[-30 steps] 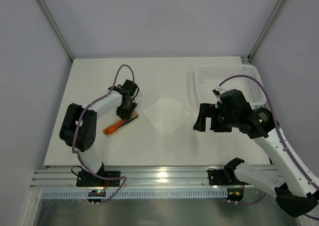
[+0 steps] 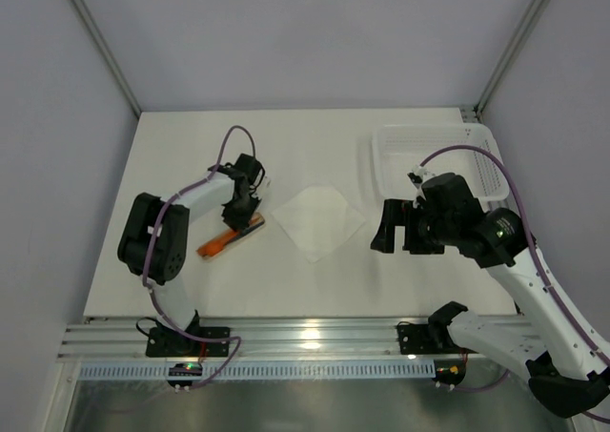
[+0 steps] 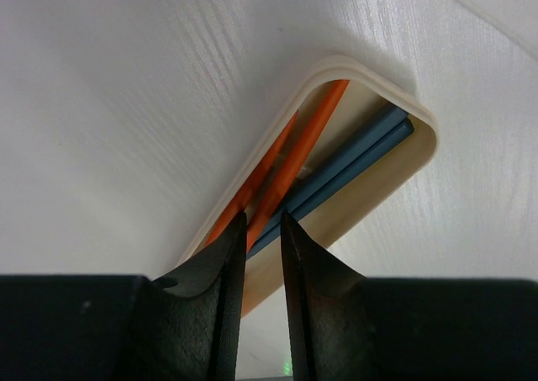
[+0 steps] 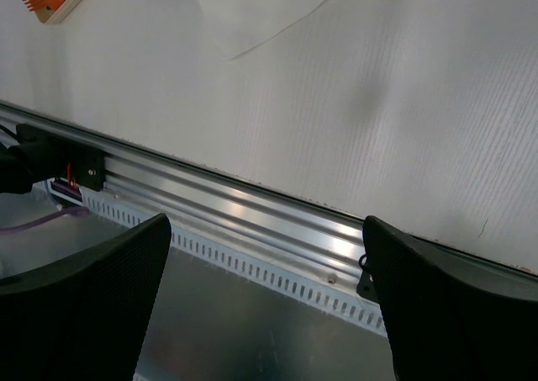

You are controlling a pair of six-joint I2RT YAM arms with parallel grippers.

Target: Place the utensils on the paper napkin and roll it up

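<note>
A narrow beige tray [image 3: 433,141] holds two orange handles, one upper [image 3: 307,145] and one lower [image 3: 256,179], beside two dark blue handles [image 3: 361,158]. My left gripper is over this tray, its fingertips a small gap apart. The upper orange handle runs into that gap; whether the fingers touch it I cannot tell. From above, the orange utensil heads [image 2: 212,247] show at the tray's near end, while the left gripper [image 2: 238,224] covers its middle. The white napkin [image 2: 317,222] lies flat and bare to the right. My right gripper stands wide open and empty.
A white basket [image 2: 378,170] stands at the back right, behind the right arm. A metal rail [image 2: 305,332] runs along the table's front edge. The table around the napkin is clear.
The left arm's elbow has shifted slightly to the right, with its gripper still over the tray. The right arm has barely moved.
</note>
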